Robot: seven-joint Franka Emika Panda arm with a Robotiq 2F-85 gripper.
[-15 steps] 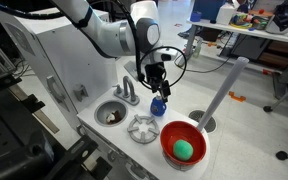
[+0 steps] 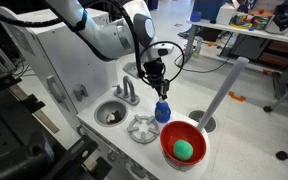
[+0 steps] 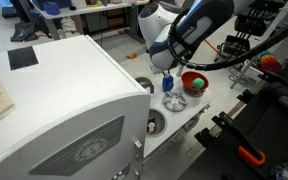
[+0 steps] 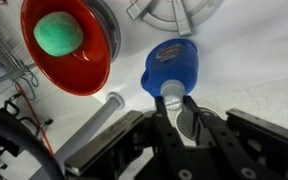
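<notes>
A blue, cup-like object (image 2: 163, 112) is beside the burner grate (image 2: 143, 128), to its right in exterior view 1. In the wrist view the blue object (image 4: 172, 62) lies straight ahead of the fingers, and a pale round stub (image 4: 173, 95) shows on its near side. My gripper is shut on this stub. Exterior view 2 also has the blue object (image 3: 168, 84) right under the arm's end. Whether it touches the counter, I cannot tell.
A red bowl (image 2: 167, 151) with a green ball (image 2: 183, 150) in it stands close by. The sink (image 2: 111, 113) and faucet (image 2: 129, 93) lie left of the grate. A grey post (image 2: 223, 92) rises behind the bowl. White counter is free beyond the bowl.
The gripper and the blue object have shifted together to the right and nearer the camera of exterior view 1, toward the red bowl. Bowl, ball and grate stay put.
</notes>
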